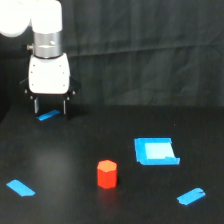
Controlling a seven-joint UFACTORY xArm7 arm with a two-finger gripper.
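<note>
At the far left my white gripper (51, 109) points down with its dark fingers spread wide open. A small blue strip (48, 115) lies on the black table under it, showing in the gap between the fingertips. I cannot tell whether the fingers touch the strip or the table. A red hexagonal block (107, 174) stands near the middle front, well apart from the gripper. To the right is a blue square tray (142, 152) with a pale inside.
Two more blue strips lie on the table, one at front left (20, 188) and one at front right (191, 196). A dark curtain (140, 60) hangs behind. Bare black table (85, 140) separates the gripper from the block and the tray.
</note>
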